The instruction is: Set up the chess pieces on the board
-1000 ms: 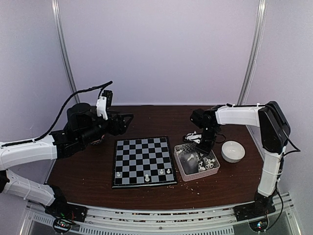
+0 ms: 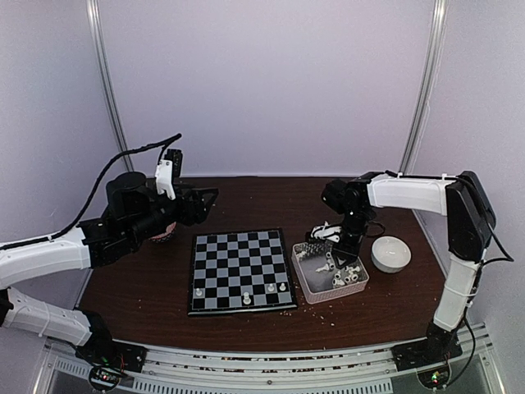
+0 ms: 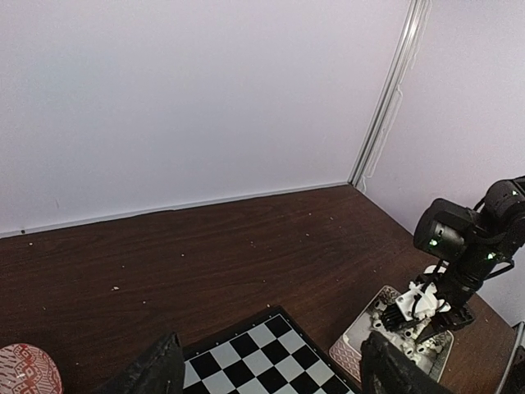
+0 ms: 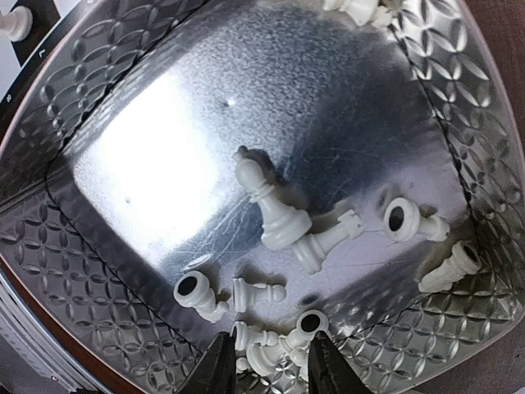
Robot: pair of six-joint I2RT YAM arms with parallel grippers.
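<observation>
The chessboard lies mid-table with several white pieces on its near rows. Right of it, a plastic bin holds loose white pieces, including a tall piece lying on a rook. My right gripper is over the bin, its fingertips part open near a cluster of pieces at the bin's edge; whether anything is between them is unclear. My left gripper hangs in the air at the board's left, open and empty.
A white bowl stands right of the bin. A red patterned round object is at the left, partly behind the left arm. The back of the table is clear.
My right arm has shifted a little rightward over the bin.
</observation>
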